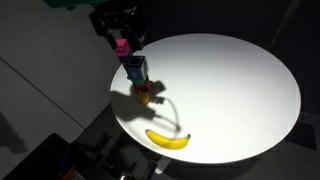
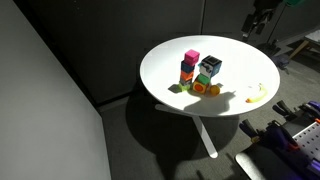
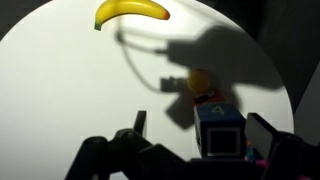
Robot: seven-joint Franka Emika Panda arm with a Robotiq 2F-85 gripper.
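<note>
My gripper stands open, its fingers (image 3: 140, 123) spread to either side in the wrist view with nothing held. Below and towards the right finger is a blue cube (image 3: 218, 115) marked "4" with a dark top face. In exterior view 2 that cube (image 2: 210, 66) tops a short stack over a green block (image 2: 203, 79) and an orange piece (image 2: 199, 88). Beside it rises another stack, topped by a pink block (image 2: 192, 56). A small yellow piece (image 2: 214, 90) lies by the stacks, and a yellow banana (image 1: 167, 140) lies apart near the table's edge.
The round white table (image 1: 225, 90) is bare across most of its surface. Both stacks stand close to its rim and close together, so there is little room between them. The arm's shadow falls over the table around the blocks.
</note>
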